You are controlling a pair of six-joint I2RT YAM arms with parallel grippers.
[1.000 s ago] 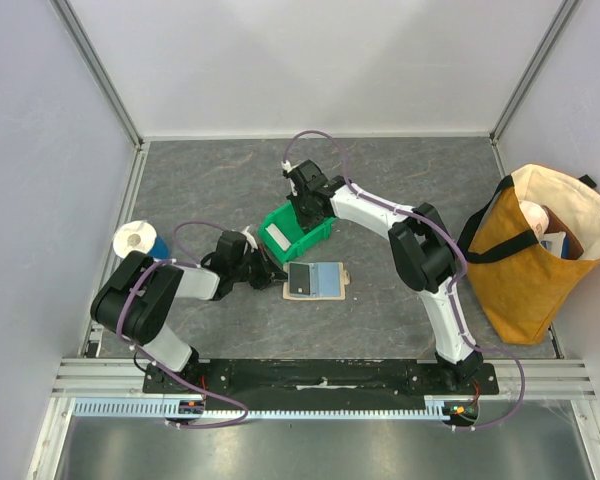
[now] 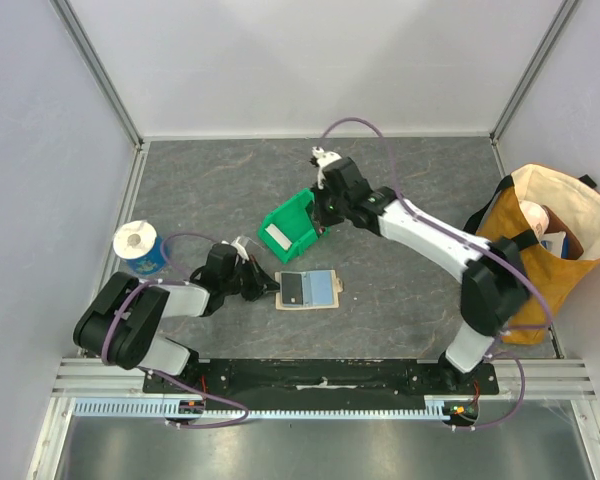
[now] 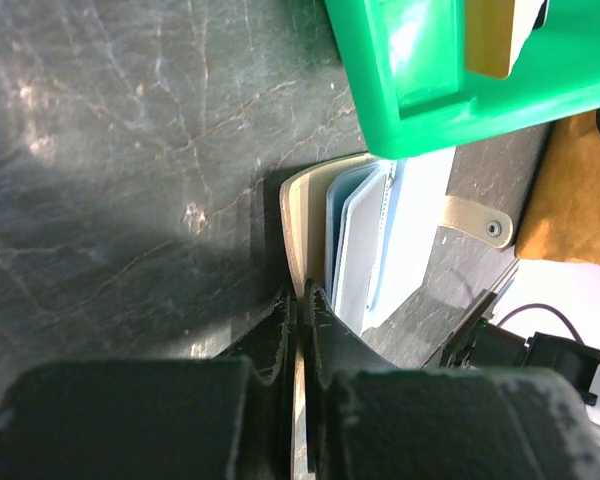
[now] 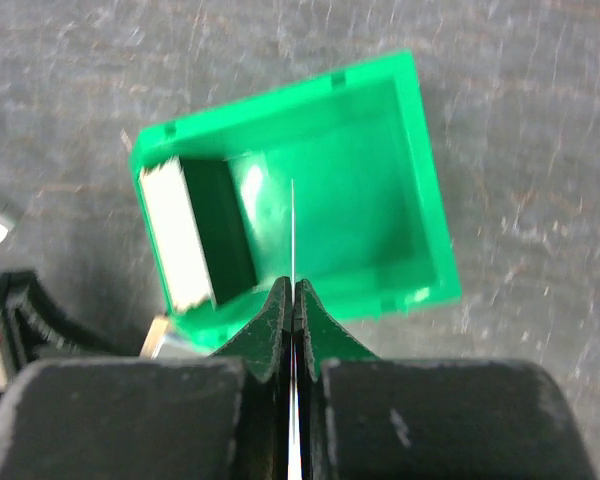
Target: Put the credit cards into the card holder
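The card holder (image 2: 320,289) lies spread on the table, dark on its left and pale blue on its right, with a tan strap (image 3: 477,219). My left gripper (image 2: 276,287) is shut on its left edge; in the left wrist view that edge enters between the fingertips. My right gripper hangs over the green box (image 4: 432,200), shut. A thin pale line, apparently a credit card (image 4: 293,225) seen edge-on, sticks out beyond its fingertips. Inside the box, on the left, sits a white-faced, dark-sided block (image 4: 175,235); the rest of the box floor looks bare.
A blue-and-white roll (image 2: 140,246) stands at the far left. On the right, a mustard bag (image 2: 525,290) leans against the wall. Open table surface lies behind the box and to the right of the holder.
My right arm has swung to the right and is blurred, its gripper shifting right over the box. My left gripper and the holder have slid slightly left and toward the front. The box looks unmoved.
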